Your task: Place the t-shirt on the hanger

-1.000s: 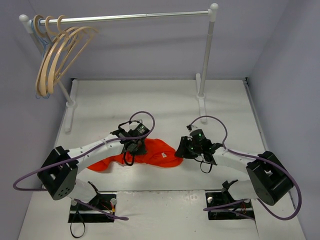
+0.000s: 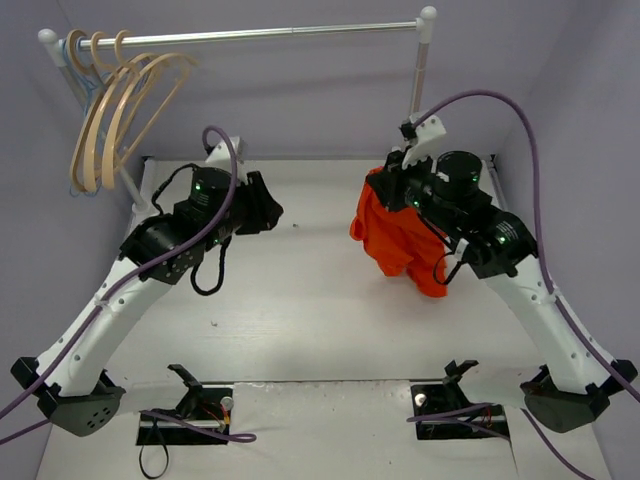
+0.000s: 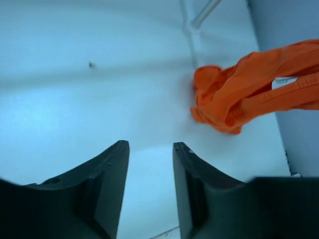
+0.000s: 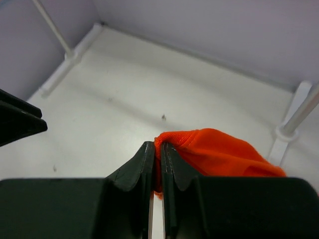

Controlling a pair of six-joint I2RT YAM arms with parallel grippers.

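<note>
The orange t-shirt [image 2: 405,245] hangs bunched from my right gripper [image 2: 388,188] on the right side, partly behind that arm in the top view. In the right wrist view, the right fingers are closed on a fold of the t-shirt [image 4: 214,149]. My left gripper [image 2: 268,205] is raised on the left, well apart from the cloth; its fingers [image 3: 112,174] stand apart with only the white surface between them. A pale label shows on the t-shirt [image 3: 239,99] in the left wrist view. Several wooden hangers [image 2: 108,150] hang at the rail's left end.
A metal rail [image 2: 270,35] runs across the back on white posts, the right post [image 2: 420,75] standing close behind the right gripper. Between the arms the white table [image 2: 300,310] is clear. Grey walls close in both sides.
Both arms have risen from the table. The t-shirt, earlier stretched flat between the grippers, has come away from the left one and swung up and right with the right gripper.
</note>
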